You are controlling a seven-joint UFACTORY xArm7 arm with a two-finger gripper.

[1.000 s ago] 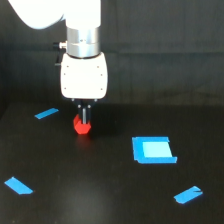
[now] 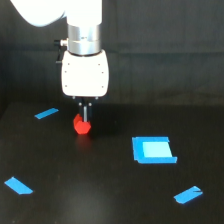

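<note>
A small red object [image 2: 82, 126] is at the left of the black table, directly beneath the white hand of the arm. My gripper [image 2: 85, 116] points straight down, its fingertips at the upper part of the red object. The fingers look close together, but at this size I cannot tell whether they grip the object or only stand at it. Whether the object rests on the table or hangs just above it is also unclear.
Blue tape frames a pale square [image 2: 156, 149] at the right of centre. Blue tape strips lie at the front left [image 2: 18, 186], front right [image 2: 188, 195] and back left [image 2: 46, 113]. Elsewhere the table is clear; a dark curtain hangs behind.
The arm's hand has shifted very slightly right and up. The red object is in nearly the same place, and the tape marks have not moved.
</note>
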